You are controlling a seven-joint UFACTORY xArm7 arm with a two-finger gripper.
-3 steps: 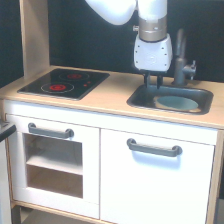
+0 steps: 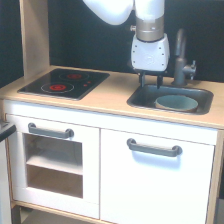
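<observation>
The white arm comes down from the top centre, its gripper [image 2: 151, 77] hanging over the left part of the dark sink [image 2: 144, 100]. The dark fingers point downward; whether anything is between them is too small to tell. A greenish round dish [image 2: 176, 103] lies in the sink basin, clear of the fingers, to their lower right.
A black hob [image 2: 65, 83] with red rings is on the wooden counter [image 2: 116, 92] at left. A grey tap [image 2: 180, 60] stands behind the sink. Below are white cupboard doors [image 2: 150, 185] with dark handles, the left one windowed.
The gripper has shifted slightly left, away from the tap. The dish in the sink is more fully visible.
</observation>
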